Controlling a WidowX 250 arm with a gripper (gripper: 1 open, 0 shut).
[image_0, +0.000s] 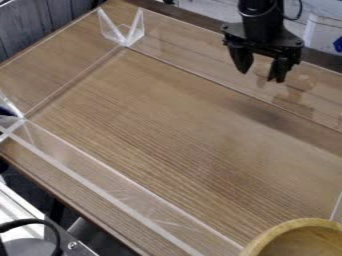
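My black gripper (261, 62) hangs over the far right part of a wooden tray floor (160, 130), near its back edge, with its fingers pointing down and spread open. I see nothing between the fingers. Dim reflections of it show on the surface below.
Clear plastic walls (107, 184) border the wooden area, with clear brackets (122, 29) at the back left. A round wooden bowl (267, 240) is cut off at the lower right. A black and metal fixture (40, 240) sits at the lower left. The middle is empty.
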